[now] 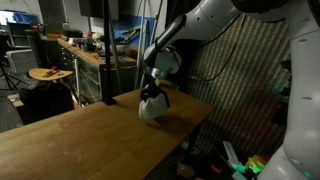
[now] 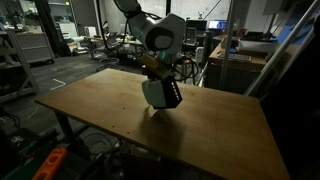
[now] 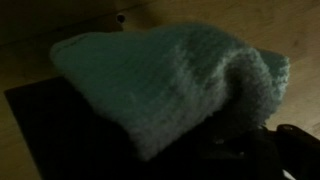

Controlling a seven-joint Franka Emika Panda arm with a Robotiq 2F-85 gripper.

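Observation:
A pale cloth [image 1: 153,107] stands out against the wooden table [image 1: 80,145] in exterior view 1, directly below my gripper [image 1: 153,91]. From the other side, the cloth [image 2: 161,94] looks grey and bulky under the gripper. Bunched and folded, the greenish cloth [image 3: 170,80] fills much of the dark wrist view and covers most of my gripper's fingers. My gripper is open, its fingers largely hidden by the cloth and shadow. Whether the cloth rests on the table or hangs clear of it is unclear.
A black rectangular patch [image 3: 60,125] lies beyond the cloth in the wrist view; what it is cannot be made out. Most of the table [image 2: 225,130] is bare. A drawer cabinet [image 1: 90,72] stands behind it, and a dark curtain [image 1: 245,80] hangs at one side.

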